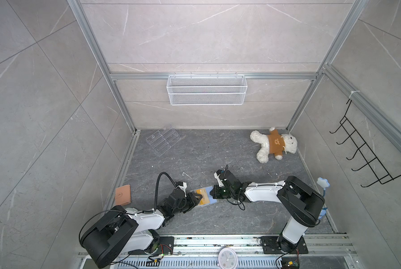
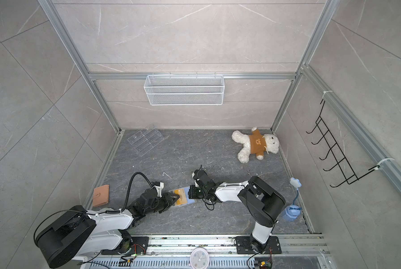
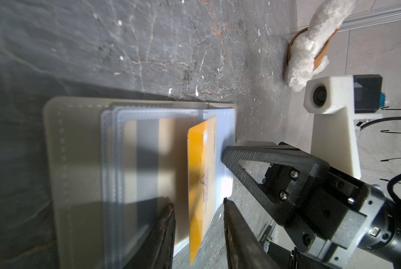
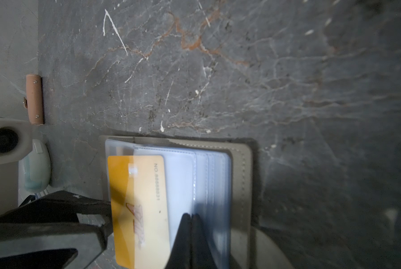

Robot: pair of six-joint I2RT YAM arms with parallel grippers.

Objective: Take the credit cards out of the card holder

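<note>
The open card holder (image 4: 240,188) lies on the grey floor between both grippers, with clear sleeves. A yellow card stands partly raised out of a sleeve in the left wrist view, edge toward my left gripper. That gripper is open, its fingertips apart either side of the card's lower part without visibly pinching it. My right gripper is shut with its tips down on the clear sleeves beside the card, nothing seen between them.
A tan leather case (image 1: 122,194) lies at the left. A clear divided tray (image 1: 164,139) sits at back left, a teddy bear (image 1: 275,144) at back right. A black hook rack (image 1: 366,154) hangs on the right wall. The middle rear floor is mostly clear.
</note>
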